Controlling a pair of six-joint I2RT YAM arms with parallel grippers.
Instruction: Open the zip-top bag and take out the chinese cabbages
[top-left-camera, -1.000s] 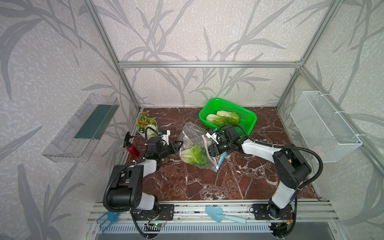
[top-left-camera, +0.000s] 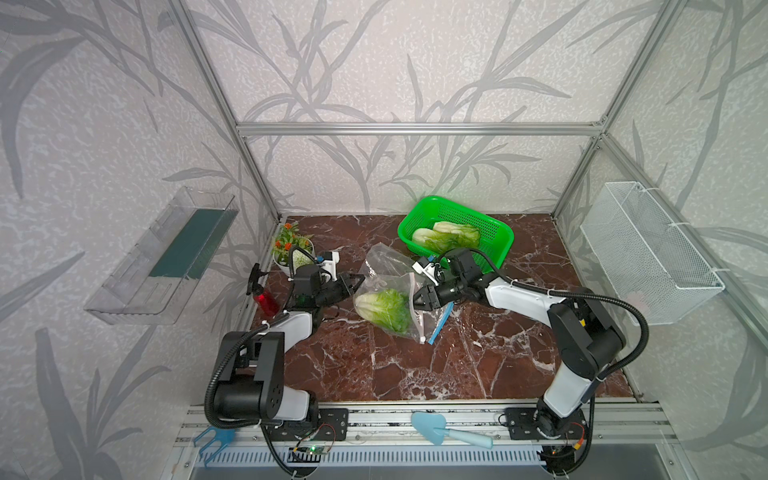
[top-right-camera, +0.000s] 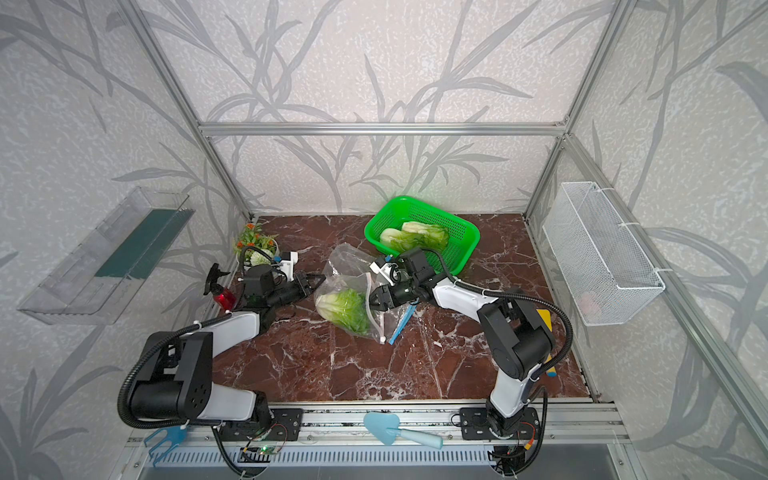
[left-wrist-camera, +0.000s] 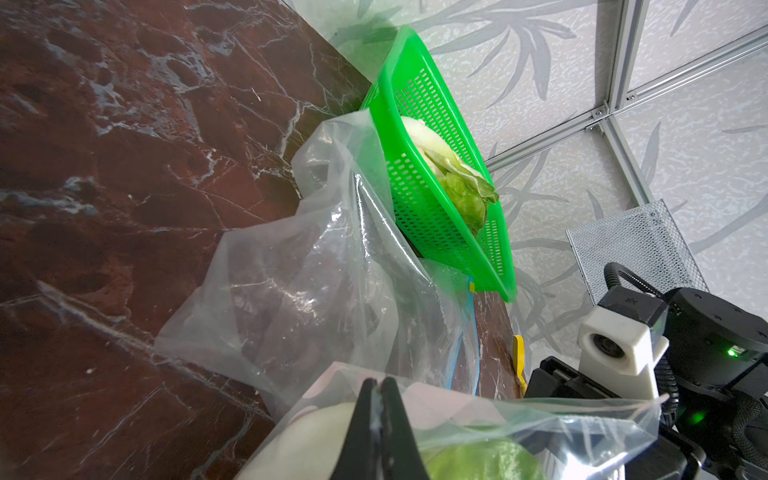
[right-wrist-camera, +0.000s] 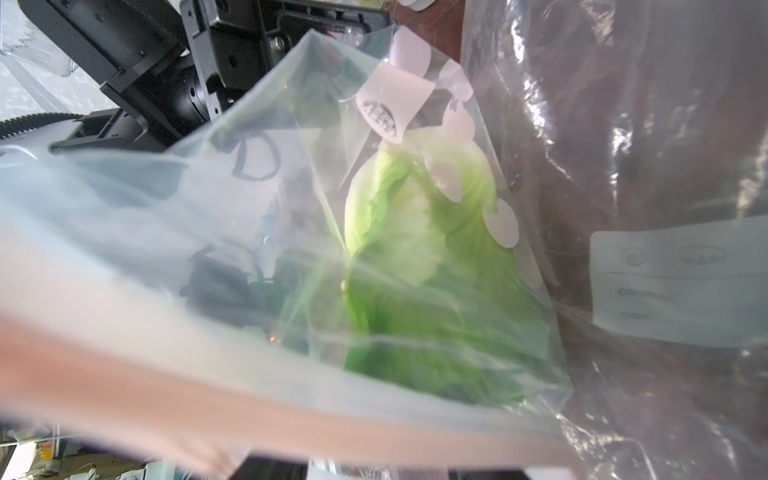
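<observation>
A clear zip top bag (top-left-camera: 416, 324) with a pale strip lies mid-table, a green and white Chinese cabbage (top-left-camera: 384, 309) inside it. My left gripper (top-left-camera: 357, 281) is at the bag's left side; in the left wrist view its dark fingers (left-wrist-camera: 369, 436) are together, and whether film is caught between them cannot be told. At the strip end is my right gripper (top-left-camera: 424, 297). Its fingertips (right-wrist-camera: 270, 468) show apart at the bottom of the right wrist view, with blurred film across the view above them. Two cabbages (top-left-camera: 448, 234) rest in the green basket (top-left-camera: 500, 232).
A second, empty clear bag (left-wrist-camera: 320, 264) with a blue strip (top-left-camera: 441, 323) lies between the cabbage bag and the basket. Flowers (top-left-camera: 289, 240) and a red bottle (top-left-camera: 265, 302) stand at the left. The front of the table is clear.
The bagged cabbage has shifted slightly left and its pale strip has moved left too. My right gripper has edged left; the left gripper has shifted only a little.
</observation>
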